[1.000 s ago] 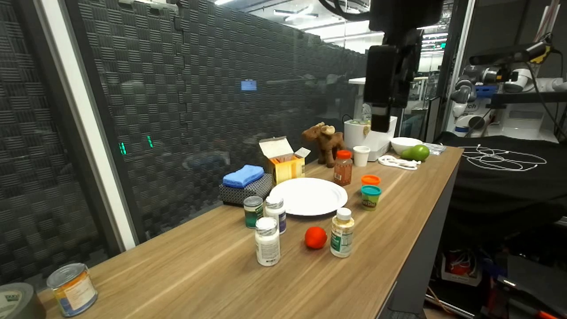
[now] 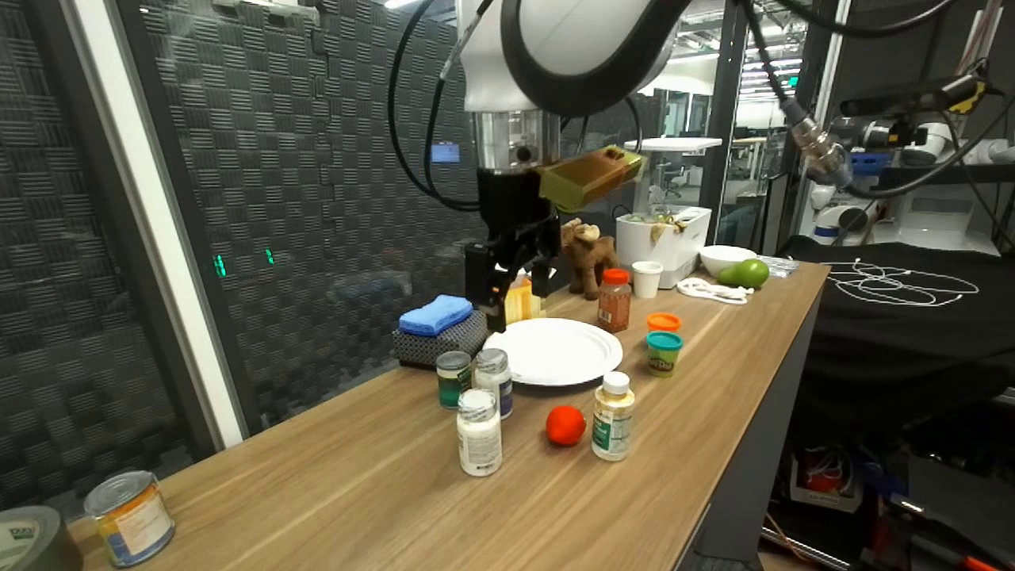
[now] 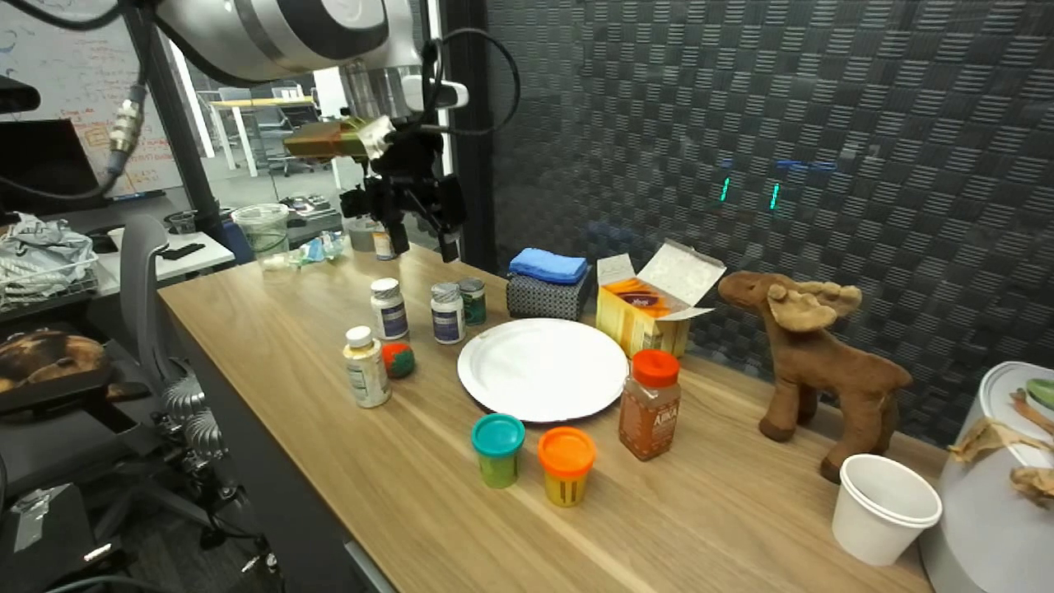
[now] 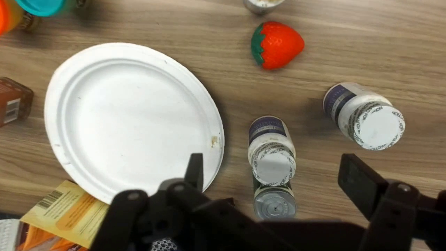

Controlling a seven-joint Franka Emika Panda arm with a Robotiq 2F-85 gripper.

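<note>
My gripper is open with nothing between its fingers, high over the counter. Below its gap in the wrist view stand a white-capped pill bottle [image 4: 274,163] and, partly hidden behind it, a green-labelled jar [image 4: 275,203]. A second white bottle [image 4: 378,125] with a purple label stands apart, toward the right finger. The white plate [image 4: 129,121] lies empty to the left. A red strawberry [image 4: 278,44] rests on the wood farther up. In exterior view 2, a yellowish bottle [image 3: 366,371] with a white cap is upright beside the strawberry [image 3: 398,360].
An open yellow box [image 3: 647,316], a cloth-topped dark box [image 3: 546,296] and a red-lidded jar [image 3: 650,405] surround the plate. Two play-dough tubs [image 3: 498,455] stand in front. A brown plush moose [image 3: 815,346] is farther along. The counter's left part [image 2: 314,476] is mostly bare.
The objects on the counter have stayed put.
</note>
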